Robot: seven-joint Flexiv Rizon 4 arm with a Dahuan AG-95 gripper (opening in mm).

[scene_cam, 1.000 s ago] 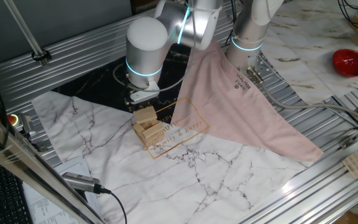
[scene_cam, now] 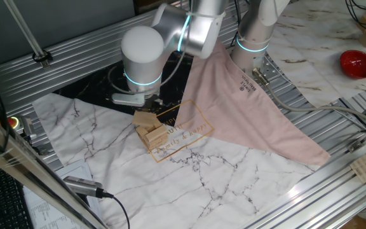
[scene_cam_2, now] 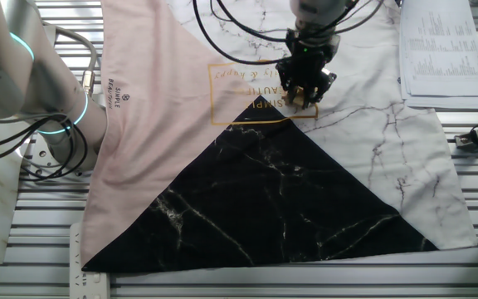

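Observation:
A small stack of light wooden blocks stands on the cloth, over one corner of the gold-printed frame. Its top piece sits at the back, turned at an angle. Just behind that piece, my gripper points down, low and close to it. From the opposite side, my black gripper shows with a bit of wood at its fingertips. The gripper body covers most of the stack there, and whether the fingers grip the wood cannot be made out.
The cloth has white marble, black and pink areas, with wide bare room around the stack. Far right, a red bowl rests on another surface. A corded device lies at the front left. Cables hang beside the arm.
The wrist has turned and shifted slightly left, with the gripper now lower behind the stack. The top wooden piece has turned along with it; the lower blocks look unmoved.

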